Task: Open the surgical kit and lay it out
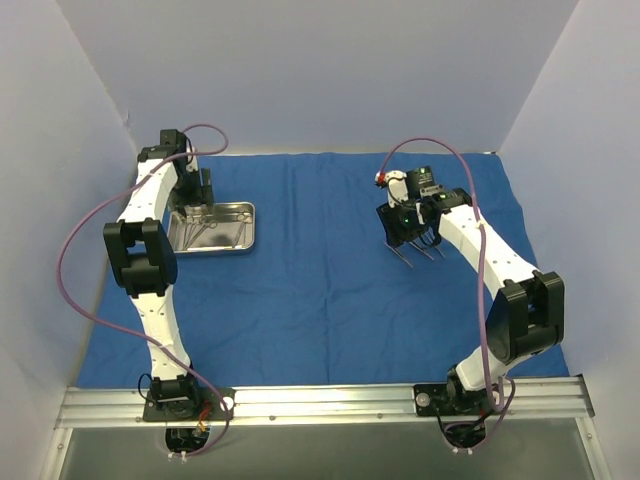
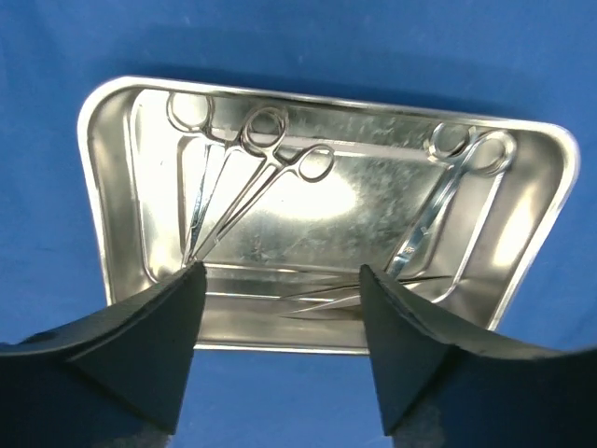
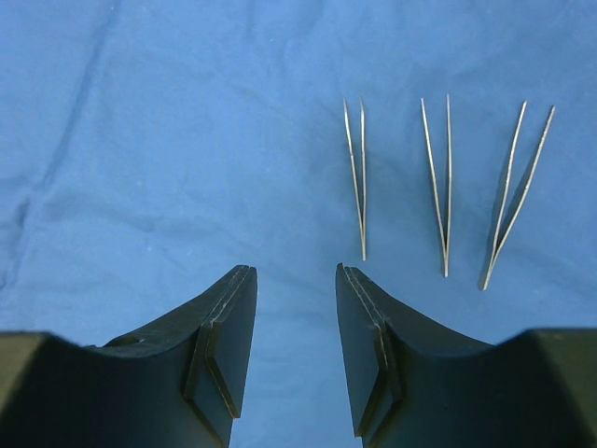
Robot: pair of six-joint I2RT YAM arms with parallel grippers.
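Note:
My left gripper hangs open above the steel tray, with nothing visibly held. Inside, ringed instruments lie on the left and more scissor-like ones on the right; thin instruments along the near side are partly hidden by a finger. My right gripper is open above the blue drape, with three pairs of slim metal tweezers laid out beyond and to the right of its fingertips.
The blue drape covers the worktable between pale walls. Its middle is bare. Looping tubes run above both arms.

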